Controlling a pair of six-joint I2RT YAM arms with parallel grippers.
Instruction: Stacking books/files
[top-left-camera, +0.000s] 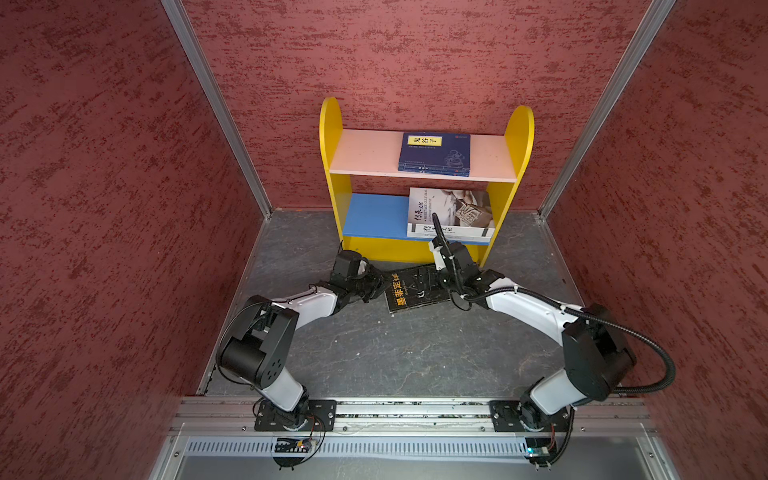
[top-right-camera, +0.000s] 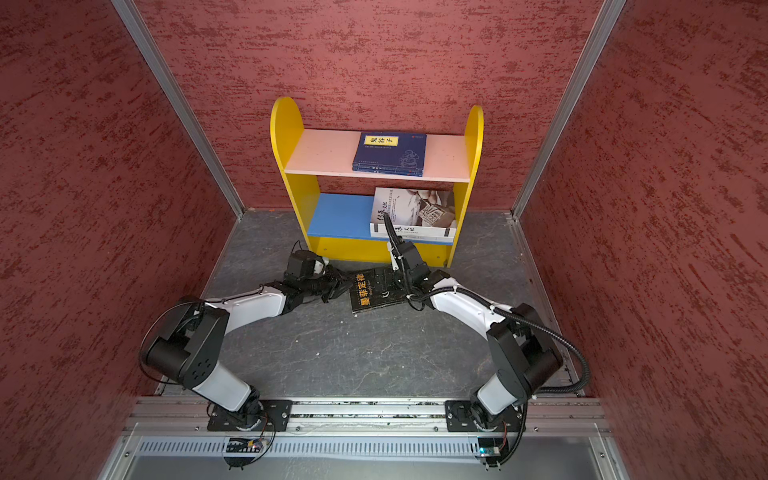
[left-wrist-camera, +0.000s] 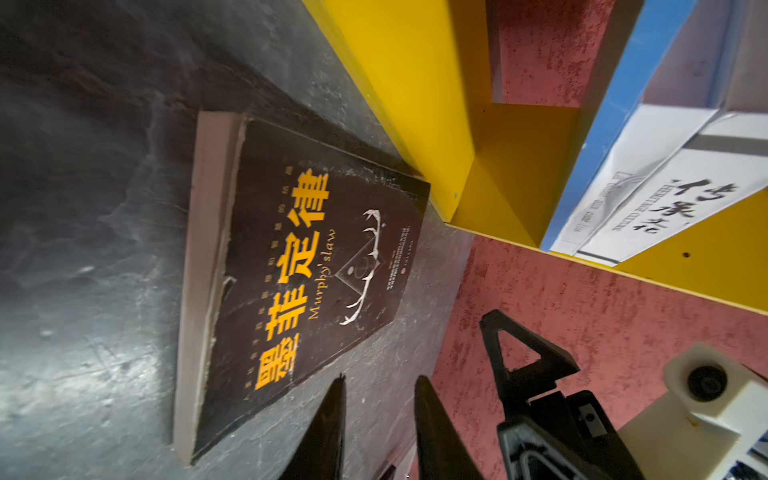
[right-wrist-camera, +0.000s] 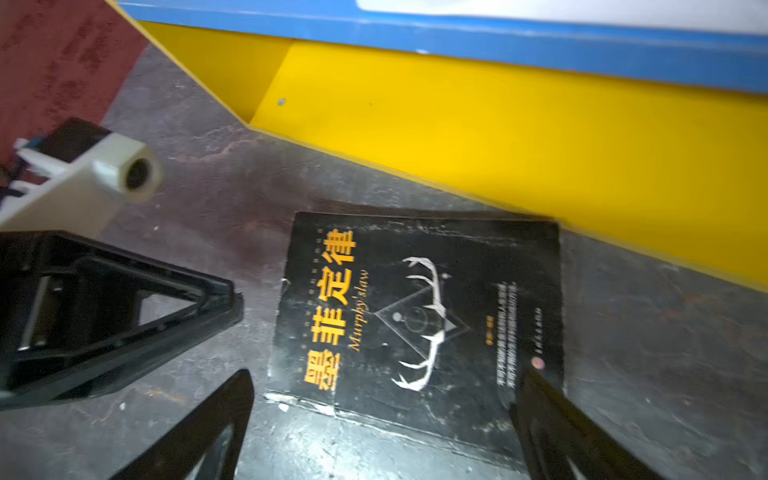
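A black Murphy's Law book (top-left-camera: 408, 289) with yellow lettering lies on the floor before the bookshelf, seen whole in the right wrist view (right-wrist-camera: 416, 320). My left gripper is low at the book's left end; its two fingers show apart at the bottom of the left wrist view, and whether anything is between them is unclear. My right gripper hangs over the book's right part, open, with the book visible below between its fingers.
The pink upper shelf (top-left-camera: 364, 152) holds blue books (top-left-camera: 434, 156); the blue lower shelf (top-left-camera: 376, 212) holds white books (top-left-camera: 448, 204) on its right. The floor toward the front is clear.
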